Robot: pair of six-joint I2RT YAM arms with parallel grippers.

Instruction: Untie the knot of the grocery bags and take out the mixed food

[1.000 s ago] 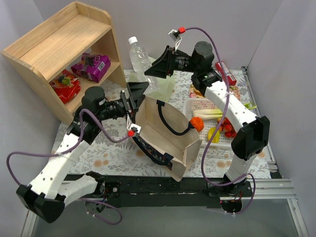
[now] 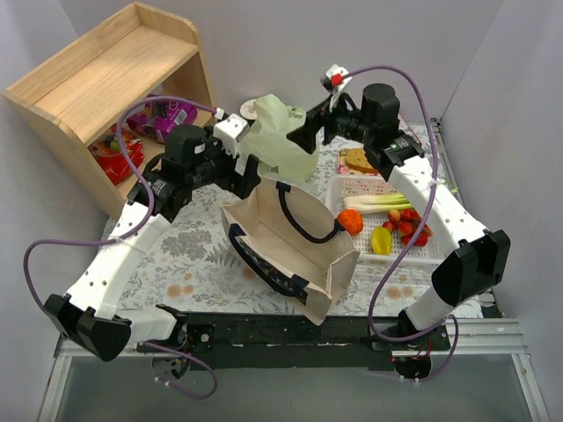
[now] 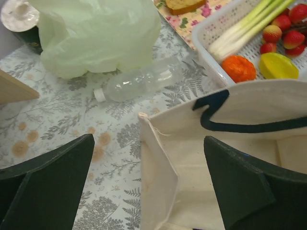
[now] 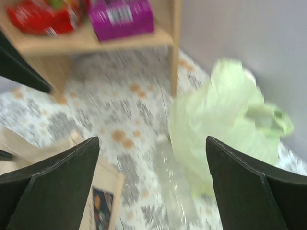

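Observation:
A pale green plastic bag (image 2: 281,141) lies at the back of the table; in the left wrist view it (image 3: 96,33) sits behind a clear bottle (image 3: 139,81) lying on its side. A canvas tote (image 2: 290,246) with navy handles stands open at front centre. My left gripper (image 2: 246,178) is open above the tote's left rear. My right gripper (image 2: 310,132) is open high beside the green bag. In the blurred right wrist view, the bag (image 4: 220,129) and bottle (image 4: 172,182) lie below it.
A wooden shelf (image 2: 106,61) holds red and purple packs at left. A white basket (image 2: 391,251) of vegetables and fruit is at right, with bread (image 2: 356,160) on a floral board behind it. The tabletop between shelf and tote is mostly clear.
The bottle has come down from the air onto the table. The left arm has turned and shifted right; the right gripper has moved lower and rightward.

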